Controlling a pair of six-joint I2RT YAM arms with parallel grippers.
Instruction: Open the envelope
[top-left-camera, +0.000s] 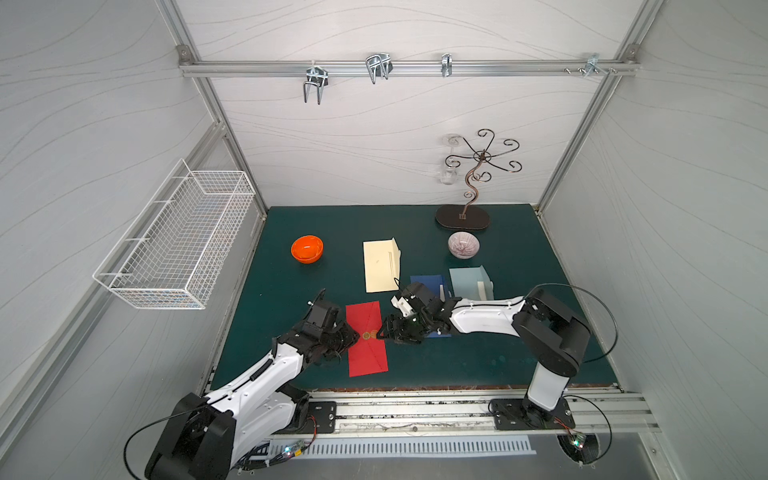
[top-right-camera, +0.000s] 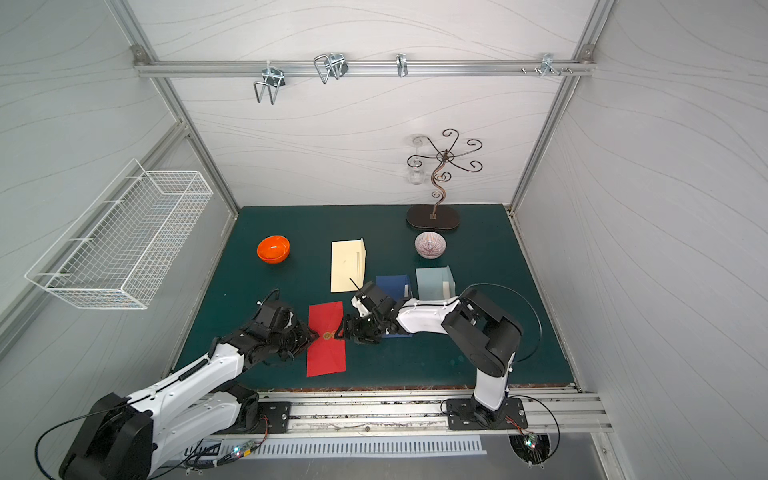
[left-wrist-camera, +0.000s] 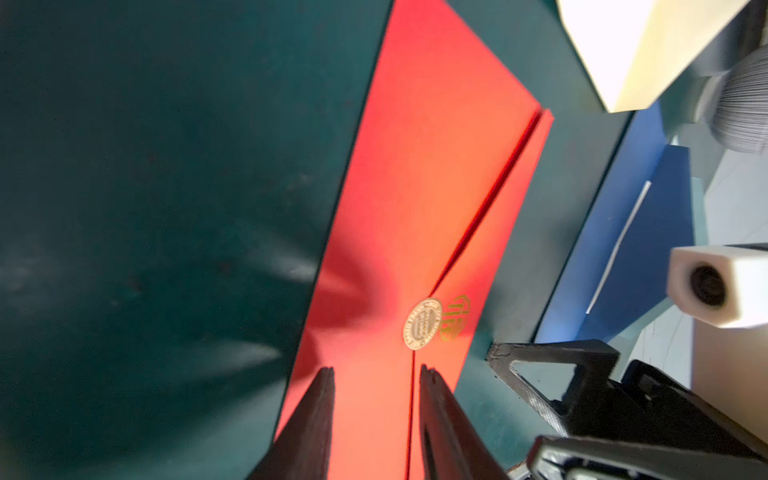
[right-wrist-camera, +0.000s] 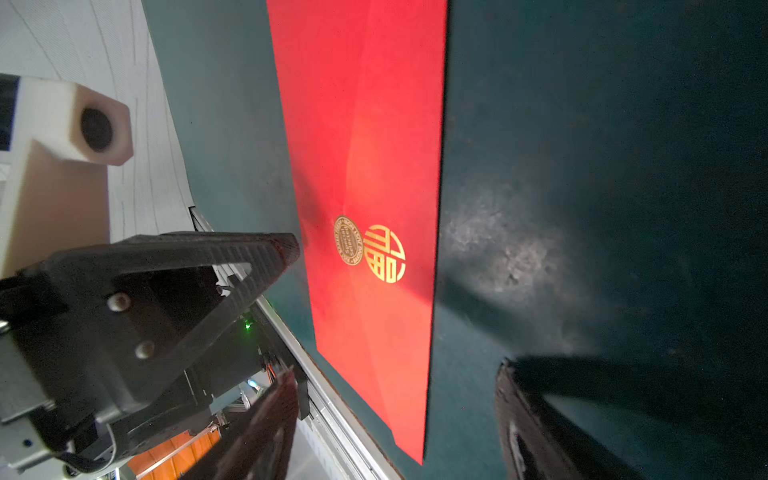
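A red envelope (top-left-camera: 367, 360) lies flat near the table's front, its long flap edge running lengthwise. A round gold seal (left-wrist-camera: 422, 324) sits at that edge, beside a gold printed emblem (right-wrist-camera: 385, 253). From the left, my left gripper reaches over the envelope. Its fingertips stand a small gap apart, with red paper visible between them; whether they pinch any of it cannot be made out. My right gripper is at the envelope's right edge, level with the seal. Its fingers are partly open and hold nothing.
A cream envelope (top-left-camera: 381, 268) lies behind the red one. Blue (top-left-camera: 428, 281) and pale blue (top-left-camera: 466, 281) envelopes lie behind the right arm, partly covered. Farther back are an orange bowl (top-left-camera: 307, 249), a glass bowl (top-left-camera: 463, 245) and a metal stand (top-left-camera: 462, 217).
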